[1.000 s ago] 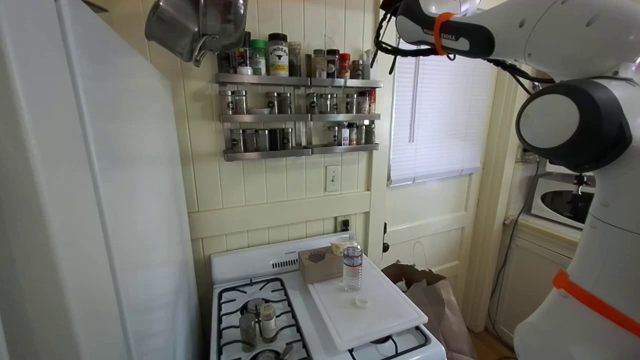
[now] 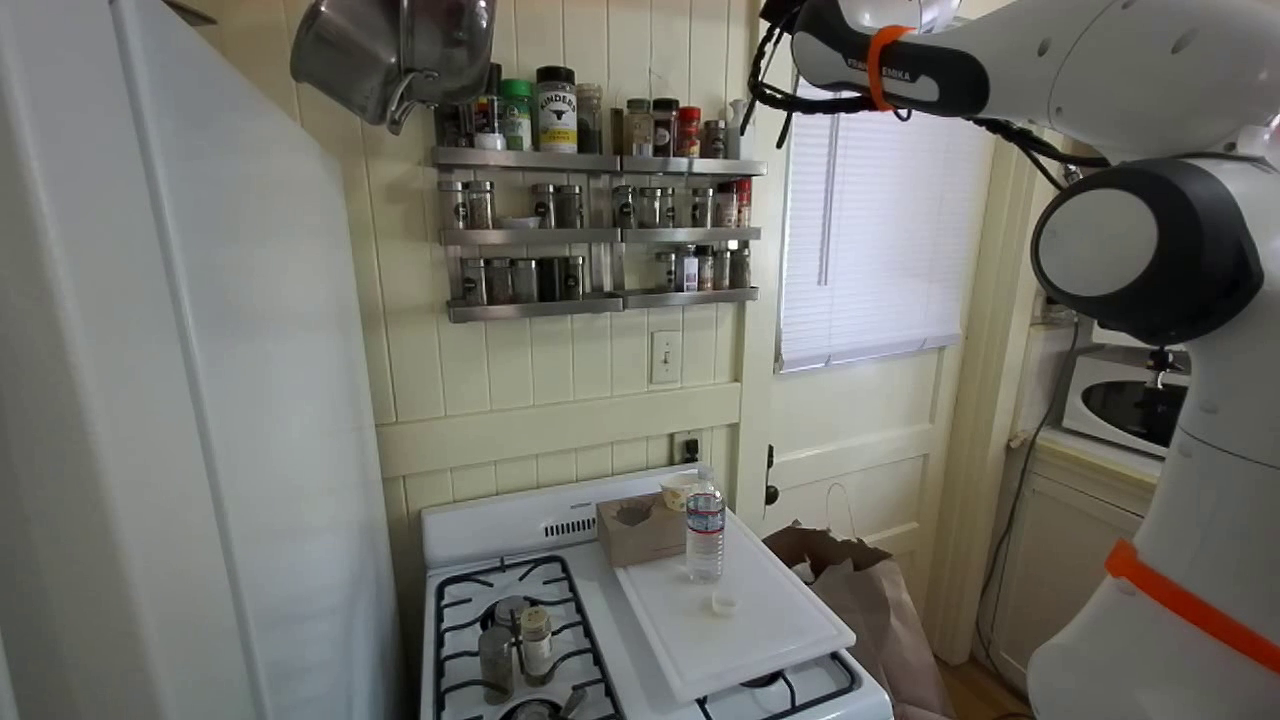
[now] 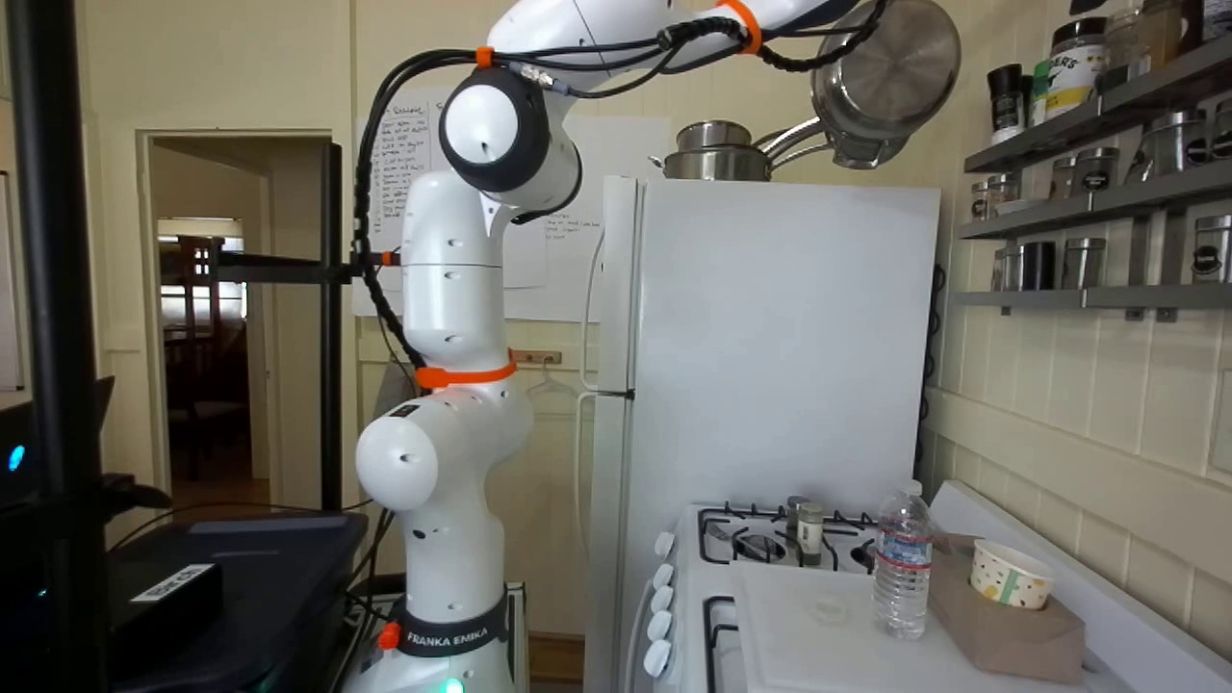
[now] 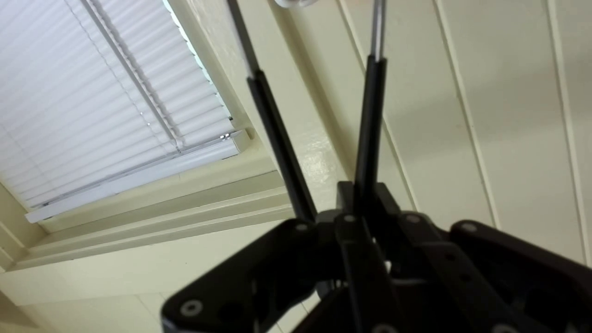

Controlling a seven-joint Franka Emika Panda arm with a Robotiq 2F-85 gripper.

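Note:
In the wrist view my black gripper is shut on a tool with two thin, black-sleeved metal handles (image 4: 280,147). The handles spread apart upward and run out of the top of that view, so the tool's far end is hidden. Behind them are pale wall boards and a window blind. Neither exterior view shows the gripper itself; the arm reaches out past their top edges.
A clear bottle (image 2: 705,540) stands on the white board (image 2: 744,630) over the stove, near a brown box (image 2: 636,536). Two shakers (image 2: 536,646) are on the burners. Pots (image 3: 884,75) hang high by the spice shelves (image 2: 534,236). The fridge (image 3: 785,358) stands beside the stove.

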